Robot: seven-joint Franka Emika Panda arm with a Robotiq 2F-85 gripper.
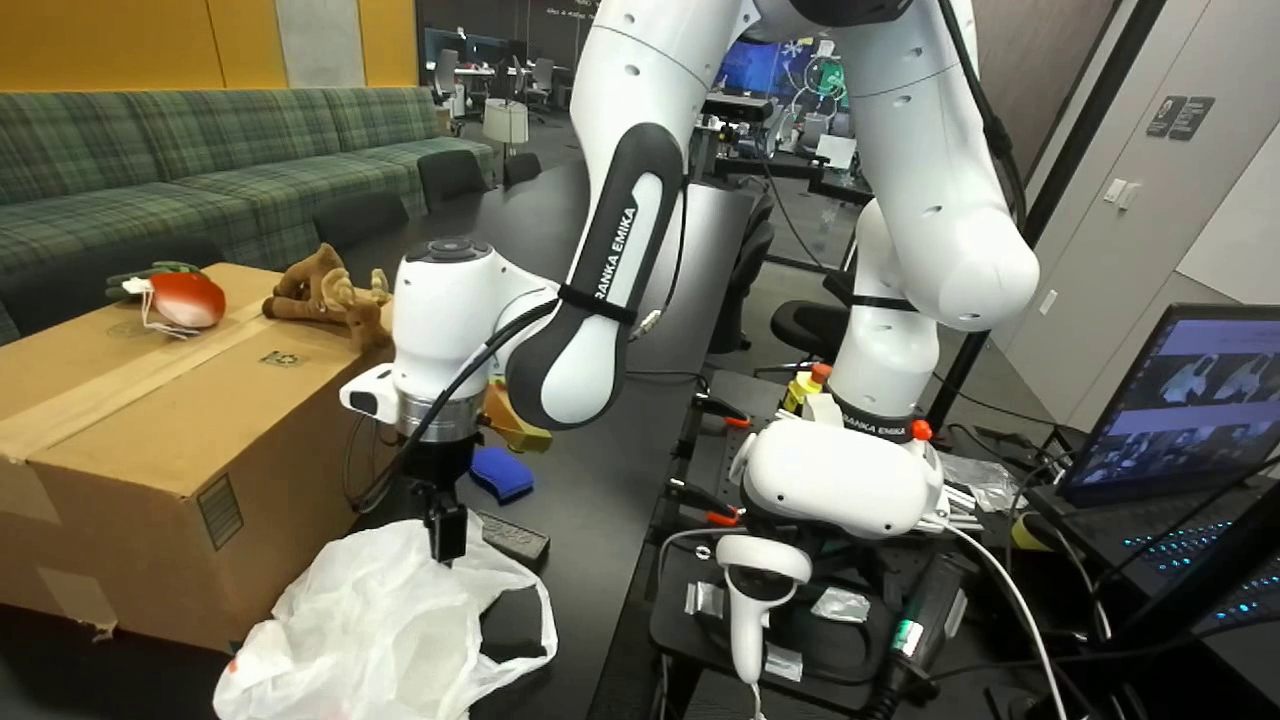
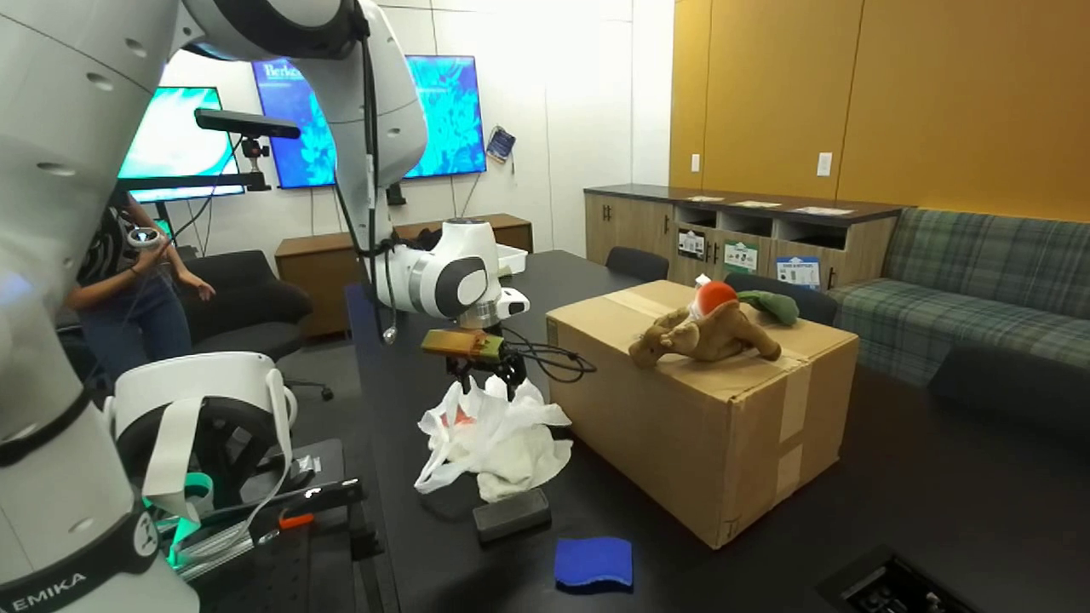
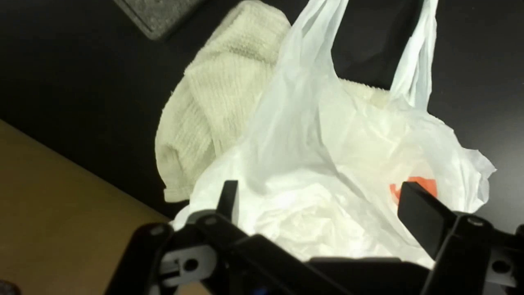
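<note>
A crumpled white plastic bag (image 1: 390, 630) with two handle loops lies on the dark table. In the wrist view a cream knit cloth (image 3: 216, 98) pokes out from under and beside the bag (image 3: 294, 162), which carries a small orange print. My gripper is open over the bag, its fingers (image 3: 425, 216) wide apart. In exterior view 2 the gripper (image 2: 488, 383) points down at the bag's top; whether it touches the plastic I cannot tell. Nothing is seen held.
A large cardboard box (image 2: 654, 449) stands close beside the bag, plush toys (image 2: 710, 332) on top. A dark grey eraser block (image 2: 511, 514) and a blue sponge (image 2: 593, 562) lie nearby. Right of the bag, the tabletop (image 3: 481, 73) is bare.
</note>
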